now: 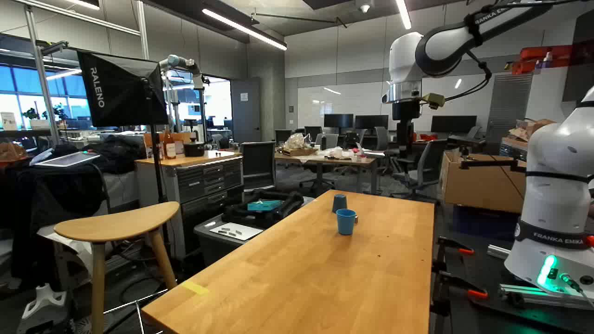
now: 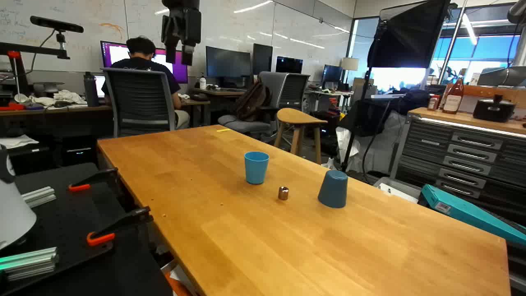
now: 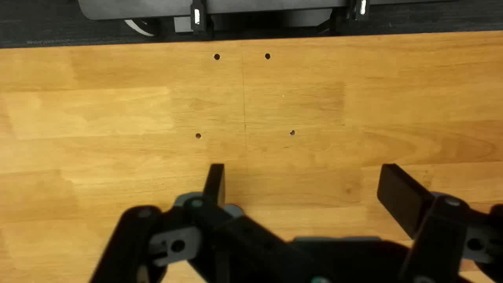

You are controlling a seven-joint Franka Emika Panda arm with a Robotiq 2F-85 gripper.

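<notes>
High above the wooden table point(image 2: 236, 237), my gripper point(image 2: 179, 55) hangs open and pointing down, well clear of everything on it. In the wrist view the fingers of the gripper stand wide apart, with bare wood below the gap. A blue cup point(image 2: 256, 168) stands upright, mouth up. Nearby, a darker blue cup point(image 2: 333, 190) is turned upside down. Between the two sits a small shiny metal cylinder point(image 2: 283, 193), touching neither. From exterior view 1, the upright cup point(image 1: 345, 222) partly covers the cylinder point(image 1: 356, 219), and the inverted cup point(image 1: 339, 202) is behind.
Clamps with orange tips point(image 2: 101, 239) grip the table edge on the robot's side. A wooden stool point(image 1: 118, 221) and a dark bin point(image 1: 227, 236) stand beyond the opposite edge. Most of the tabletop is clear. A person point(image 2: 143, 61) sits at a desk in the background.
</notes>
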